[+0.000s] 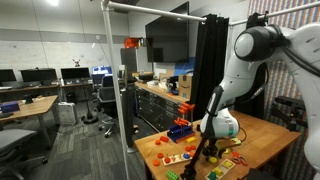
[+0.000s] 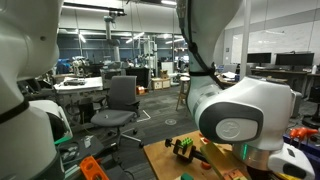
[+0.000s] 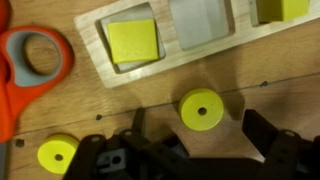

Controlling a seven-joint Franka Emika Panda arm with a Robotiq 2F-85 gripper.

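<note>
Seen from the wrist, my gripper is open, its two dark fingers spread to either side. A yellow round piece with a small central hole lies between and slightly ahead of the fingertips, closer to the right one. Whether either finger touches it I cannot tell. A second yellow round piece rests on the wood to the left of the gripper. Beyond the fingers lies a pale wooden board with square recesses. A yellow square block sits in one recess, and another yellow block shows at the top right.
An orange-red ring-shaped handle, like scissors, lies at the left of the wrist view. In exterior view 1, a blue bin and several small coloured pieces stand on the wooden table. Bare wood surrounds the near round piece.
</note>
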